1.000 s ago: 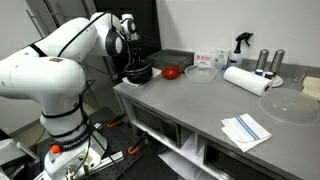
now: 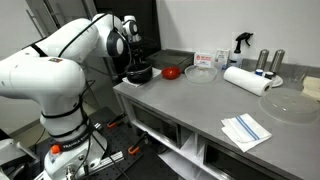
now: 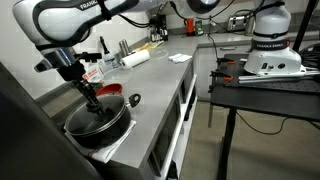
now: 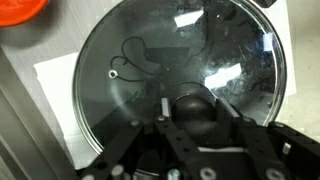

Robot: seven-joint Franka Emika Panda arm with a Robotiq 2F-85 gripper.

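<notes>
A black pot (image 3: 112,137) stands at the far left end of the counter, a white cloth or paper beneath it. Its glass lid (image 4: 135,65) has a silver rim and a round black knob (image 4: 193,108). From above, my gripper (image 3: 98,108) reaches down to the middle of the lid. In the wrist view the knob lies between the fingertips, and the gripper is shut on it. The lid appears to rest on the pot; whether any gap lies between them cannot be made out.
A red bowl (image 2: 169,73) stands beside the pot, with a clear plastic container (image 2: 202,74) further along. A paper towel roll (image 2: 246,81), a clear lid (image 2: 290,106) and a folded white cloth (image 2: 245,129) lie to the right. The counter's middle (image 2: 180,103) is free.
Little differs in exterior view 1. The arm and the pot hold about the same place throughout.
</notes>
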